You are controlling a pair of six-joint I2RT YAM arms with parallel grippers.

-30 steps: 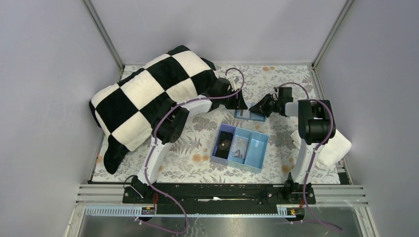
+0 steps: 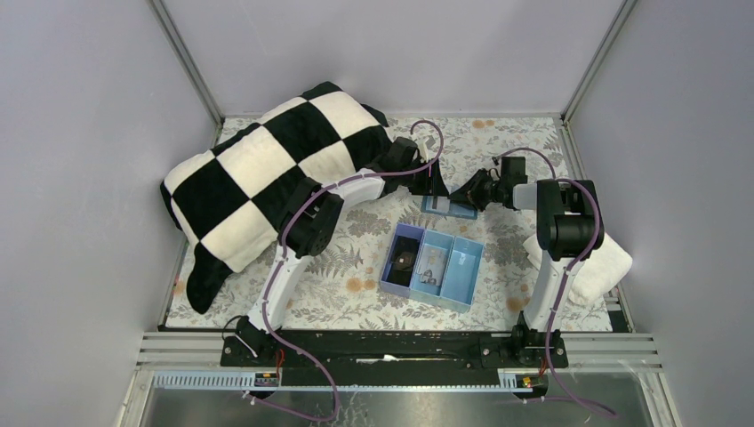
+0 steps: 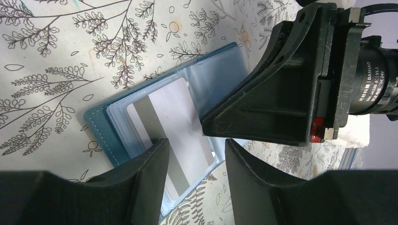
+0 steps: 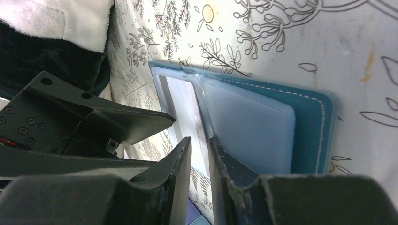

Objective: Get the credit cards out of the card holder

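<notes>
The blue card holder (image 2: 461,211) lies unfolded on the patterned cloth, between both grippers. A white card with a grey stripe (image 3: 174,124) sits in a clear pocket on its left half. Over that card, my left gripper is part open, a wide gap between its fingertips; I see nothing gripped. My right gripper is at the card's inner edge near the fold, its fingers slightly apart. Whether its fingertips touch the card or the clear pocket, I cannot tell. The holder's other half (image 4: 253,122) has a light blue flap on darker blue.
A box with three compartments (image 2: 469,276) stands in front of the holder, with a dark item and a clear item inside. A checkered cushion (image 2: 267,178) fills the left side. White cloth (image 2: 605,269) lies at the right. Bare tabletop shows behind the holder.
My left gripper has shifted a little to the right, further over the holder. The right arm and the holder look almost unmoved.
</notes>
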